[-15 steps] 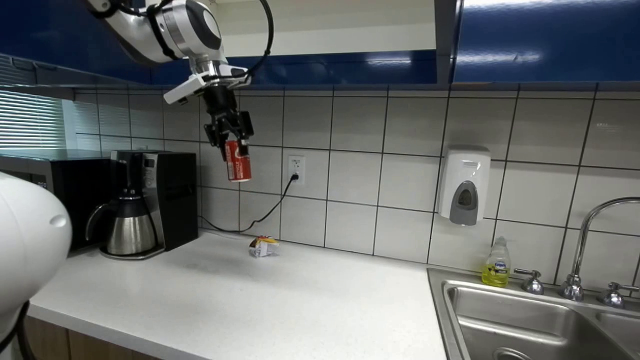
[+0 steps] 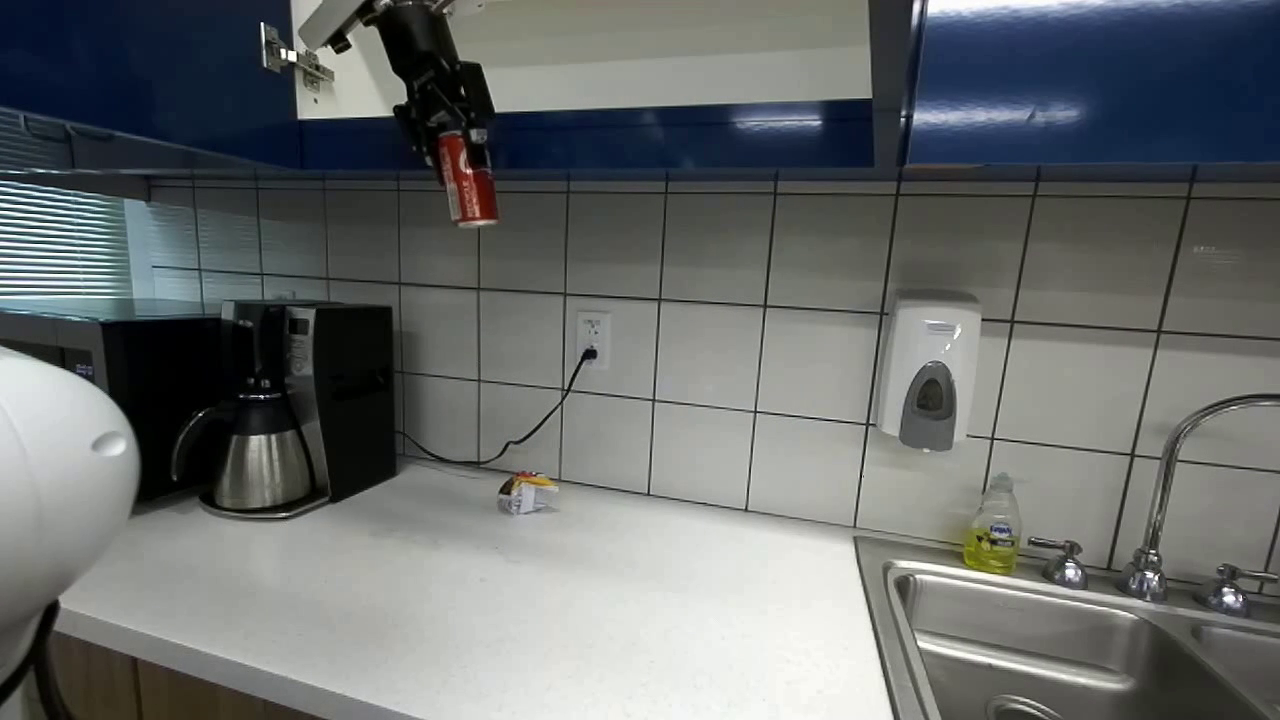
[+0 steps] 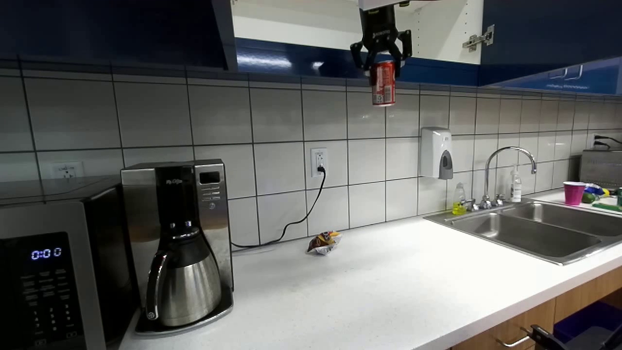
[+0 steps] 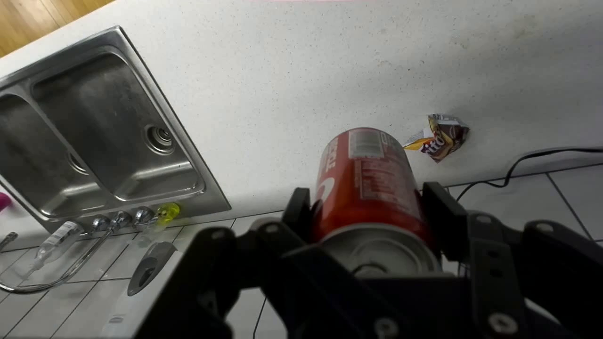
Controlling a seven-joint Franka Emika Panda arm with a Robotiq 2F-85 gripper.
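Note:
A red soda can (image 2: 468,182) hangs high above the counter, with my gripper (image 2: 461,134) shut on its upper part. In exterior view 2 the can (image 3: 383,87) is nearly upright between the fingers of the gripper (image 3: 383,65), just in front of the blue cabinet edge. Looking down in the wrist view, the can (image 4: 370,186) sits between both black fingers, its silver top towards the camera. The can touches nothing below it.
An open cabinet (image 3: 297,23) with white inside lies behind and above the can; its blue lower edge (image 2: 684,134) is close. On the counter (image 2: 576,600) lie a snack wrapper (image 2: 527,492) and a coffee maker (image 3: 181,245). A sink (image 2: 1056,648) stands to the right.
Within the last second my gripper has risen a good way with the can still held, from below the cabinet's lower edge to about its height. The things on the counter have not moved.

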